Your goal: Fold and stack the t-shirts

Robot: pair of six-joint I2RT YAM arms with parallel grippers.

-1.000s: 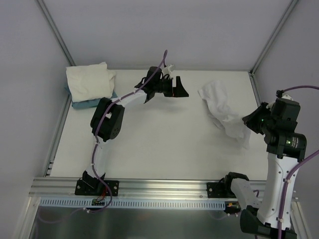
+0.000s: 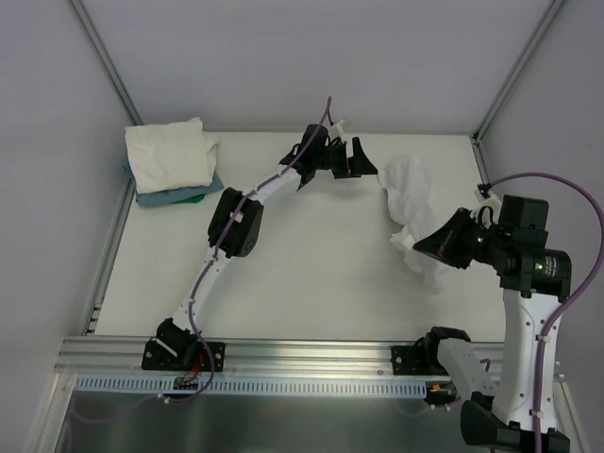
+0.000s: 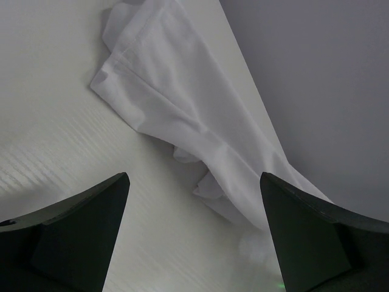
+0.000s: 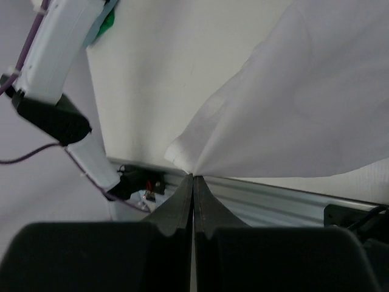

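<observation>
A crumpled white t-shirt (image 2: pixel 411 193) lies in a long strip on the right side of the table, its near end lifted by my right gripper (image 2: pixel 418 247). In the right wrist view the fingertips are closed together with the cloth (image 4: pixel 209 143) gathered at their tips, and it spreads up and to the right. My left gripper (image 2: pixel 360 160) is open near the shirt's far left end, with nothing held. From the left wrist, the shirt (image 3: pixel 176 91) runs diagonally beyond the fingers and passes behind the right-hand finger (image 3: pixel 304 237).
A stack of folded shirts sits at the far left: a white one (image 2: pixel 170 154) on top of a blue one (image 2: pixel 179 194), with a bit of green (image 2: pixel 192 199) below. The middle of the table (image 2: pixel 311 264) is bare. Grey walls close in the back and sides.
My left gripper moved right toward the shirt's far end. My right gripper came left and toward the near edge, pulling the shirt's near end along and bunching it.
</observation>
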